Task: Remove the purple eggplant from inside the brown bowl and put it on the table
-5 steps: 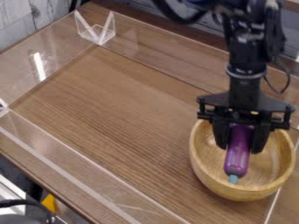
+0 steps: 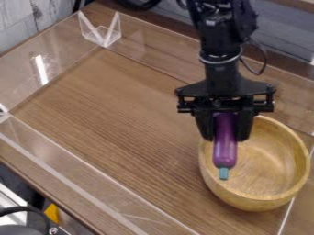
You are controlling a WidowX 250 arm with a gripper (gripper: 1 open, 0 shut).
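Note:
The purple eggplant (image 2: pixel 223 147), with a teal tip at its lower end, hangs upright from my gripper (image 2: pixel 225 124), which is shut on its upper part. In the camera view it overlaps the left side of the brown bowl (image 2: pixel 273 180), at the lower right of the table. The bowl's inside looks bare apart from the eggplant in front of it. How far the eggplant's tip is above the bowl's floor is hard to tell from this view.
Left of the bowl, the wooden table (image 2: pixel 117 119) is broad and clear. A clear V-shaped holder (image 2: pixel 101 29) stands at the far left. Clear walls edge the table, and a dark cable part (image 2: pixel 28 220) sits at the lower left corner.
My gripper and the eggplant have moved left and up, from the middle of the bowl toward its left side. The bowl has stayed in place.

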